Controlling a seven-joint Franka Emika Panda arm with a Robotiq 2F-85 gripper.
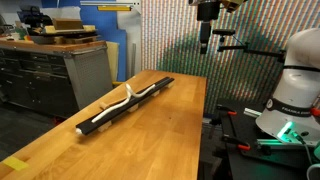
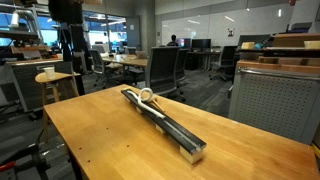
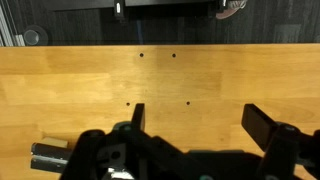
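A long black rail [image 1: 150,96] lies lengthwise on the wooden table, and pale blocks show beneath it in exterior view 2. Along its top runs a white strip [image 1: 112,107], with a small loop [image 2: 147,94] near the rail's middle; what it is made of I cannot tell. My gripper [image 1: 204,47] hangs well above the table, apart from the rail. In the wrist view the two dark fingers [image 3: 137,118] stand wide apart, with only bare tabletop between them. One end of the rail [image 3: 50,157] shows at the lower left there.
Bare wooden tabletop [image 2: 105,135] spreads on both sides of the rail. A yellow patch [image 1: 15,163] marks the table's near left in exterior view 1. Behind stands a grey cabinet [image 1: 85,75]; a round stool [image 2: 54,77] is beyond the table.
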